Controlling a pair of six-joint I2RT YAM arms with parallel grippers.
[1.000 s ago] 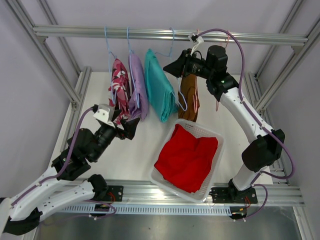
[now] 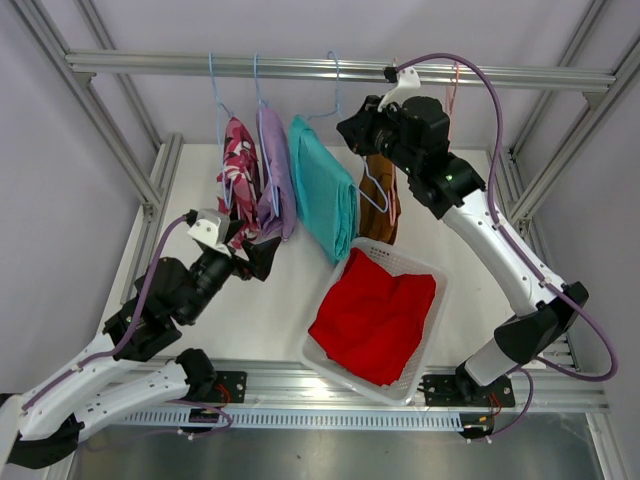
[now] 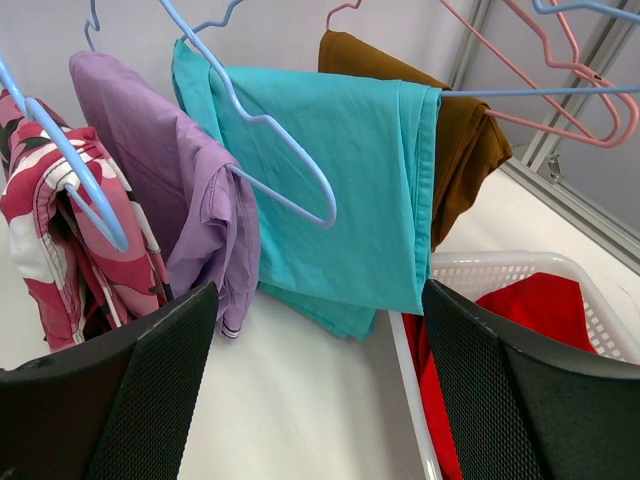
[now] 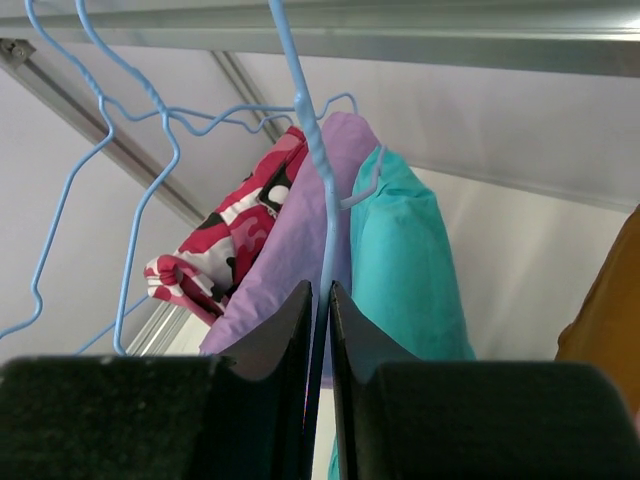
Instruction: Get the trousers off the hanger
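Note:
Teal trousers (image 2: 320,190) (image 3: 325,180) (image 4: 405,270) hang folded over a blue wire hanger (image 4: 330,230) on the rail. My right gripper (image 2: 352,135) is high by that hanger, shut on its wire. Below and left, my left gripper (image 2: 258,258) stands open, with nothing between its fingers, facing the hanging clothes. Patterned red trousers (image 2: 240,180), a purple pair (image 2: 275,175) and brown trousers (image 2: 383,175) hang on either side of the teal pair.
A white basket (image 2: 428,330) with red cloth (image 2: 370,315) stands below the rail (image 2: 180,63). Bare white floor lies left of it. Pink hangers (image 3: 520,60) hang at the right.
The right arm and the held hanger have shifted slightly right and forward. The teal trousers swing and now hang more slanted toward the right. The left arm looks unchanged in the top view.

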